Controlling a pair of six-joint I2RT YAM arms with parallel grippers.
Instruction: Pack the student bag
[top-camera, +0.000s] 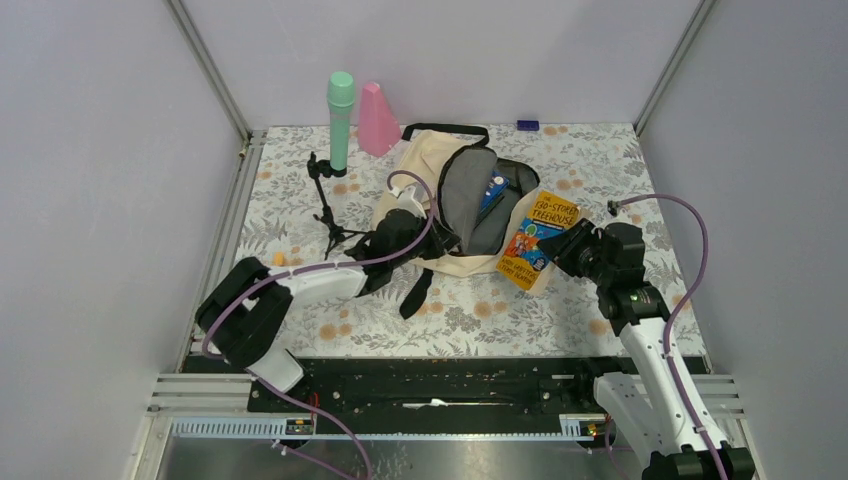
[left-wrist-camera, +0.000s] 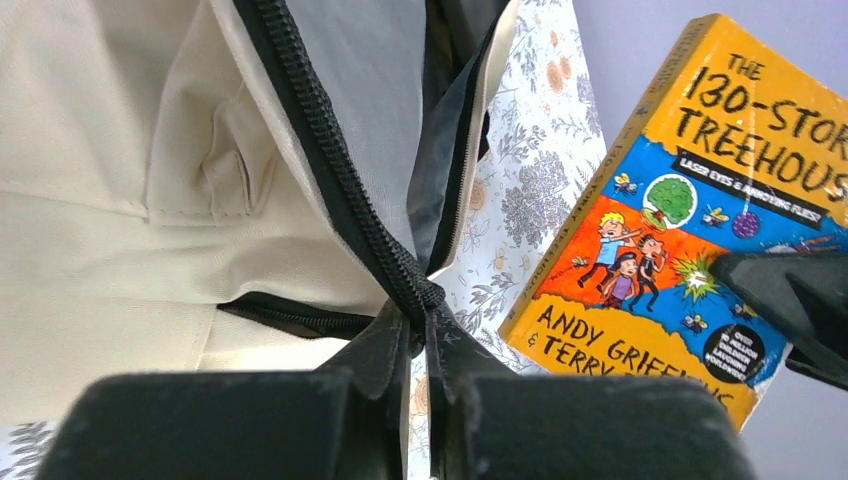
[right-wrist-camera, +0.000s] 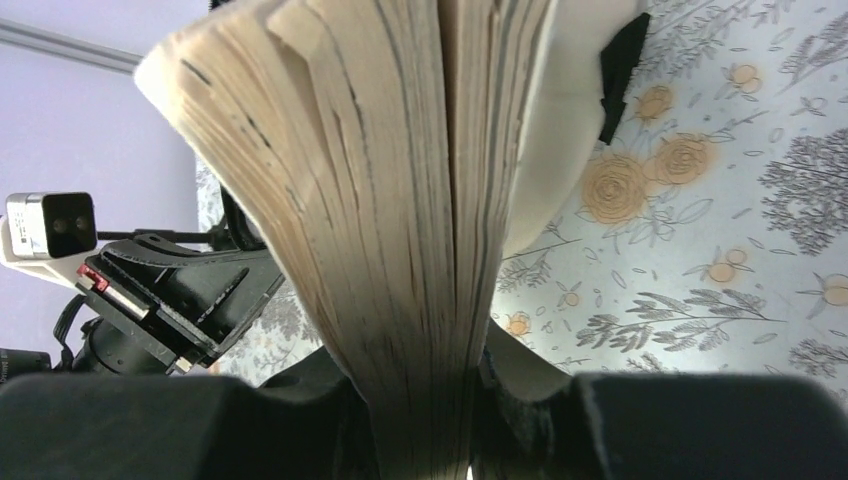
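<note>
The cream bag (top-camera: 424, 160) with a grey lining lies unzipped in the middle of the table, a blue item (top-camera: 497, 184) inside it. In the left wrist view, my left gripper is shut on the corner of the bag's black zippered opening edge (left-wrist-camera: 345, 185). My right gripper is shut on a thick yellow and blue book (right-wrist-camera: 390, 200), its page edges filling the right wrist view. From above, the book (top-camera: 541, 232) hangs tilted at the bag's right side. The bag's opening shows between the grippers.
A green bottle (top-camera: 341, 120) and a pink case (top-camera: 376, 122) stand at the back left, by a small black tripod (top-camera: 330, 210). A dark blue box (top-camera: 527, 125) sits at the back edge. A black strap (top-camera: 417, 294) lies in front of the bag.
</note>
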